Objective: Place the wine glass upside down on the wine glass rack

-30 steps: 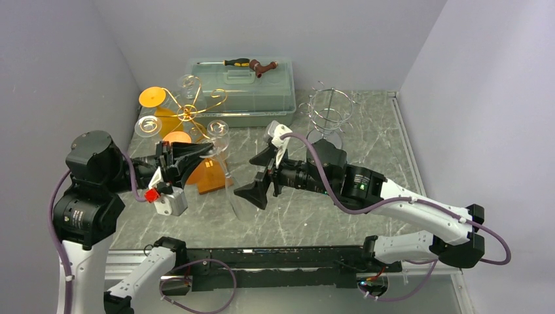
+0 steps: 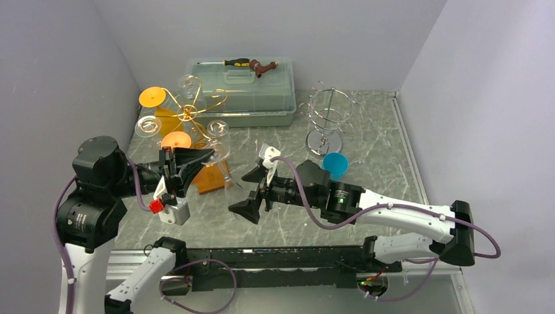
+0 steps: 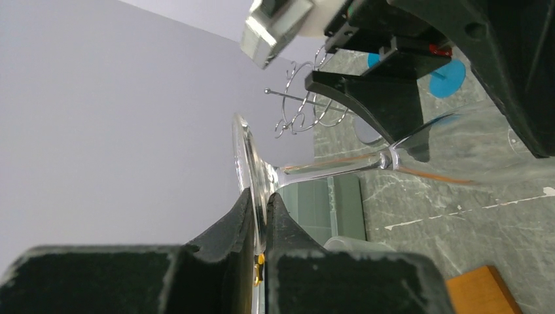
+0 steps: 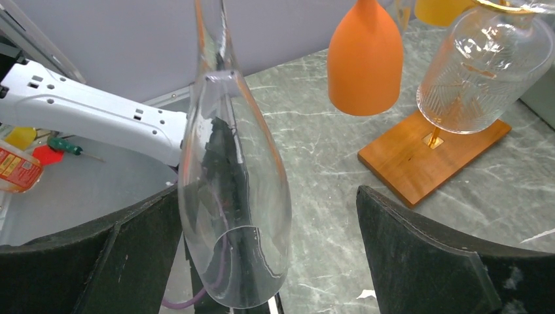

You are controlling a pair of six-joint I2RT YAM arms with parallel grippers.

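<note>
A clear wine glass (image 3: 451,154) hangs in the air with its foot (image 3: 246,163) gripped by my left gripper (image 2: 211,156), which is shut on the foot's edge. In the right wrist view the glass's bowl (image 4: 235,190) hangs mouth down, close to the left finger of my right gripper. That gripper (image 2: 243,193) is open; its fingers stand around or beside the bowl, not closed on it. The gold glass rack (image 2: 186,112) on its wooden base (image 4: 432,154) holds several glasses, clear, orange and yellow. A silver wire rack (image 2: 329,116) stands empty at the back right.
A blue cup (image 2: 334,165) sits behind the right arm. The green toolbox (image 2: 245,98) is at the back, carrying a screwdriver (image 2: 237,62) and a brown pipe piece (image 2: 262,67). The table's right part is mostly clear.
My right gripper has moved left and slightly toward the front, closer to the hanging glass. The left gripper has shifted slightly toward the front and right, still holding the foot.
</note>
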